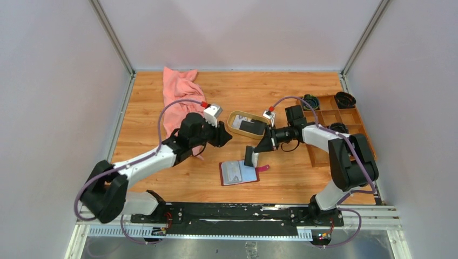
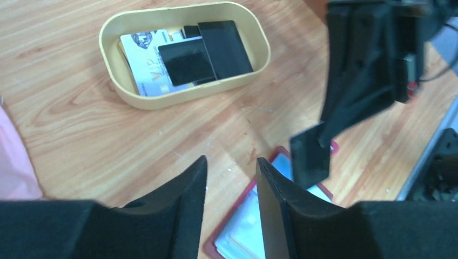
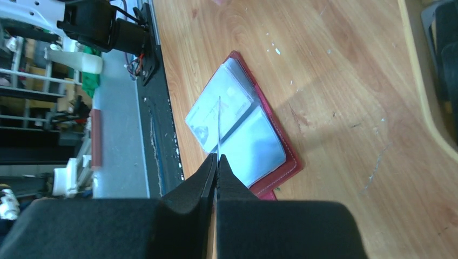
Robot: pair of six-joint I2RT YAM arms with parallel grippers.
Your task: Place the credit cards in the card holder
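A red card holder point(image 1: 239, 172) lies open on the table, its clear sleeves facing up. Above its right side, my right gripper is shut on a dark card point(image 1: 249, 156); in the right wrist view the card point(image 3: 219, 121) shows edge-on as a thin line. From the left wrist view the same card point(image 2: 310, 156) hangs from the right fingers, covering part of the holder point(image 2: 246, 232). My left gripper is open and empty, up and to the left of the holder. More cards point(image 2: 186, 60) lie in a beige tray point(image 2: 162, 100).
Pink cloth point(image 1: 182, 91) lies at the back left. At the right stands a wooden compartment box point(image 1: 320, 157) with dark coiled items. Bare table lies between the tray and the holder.
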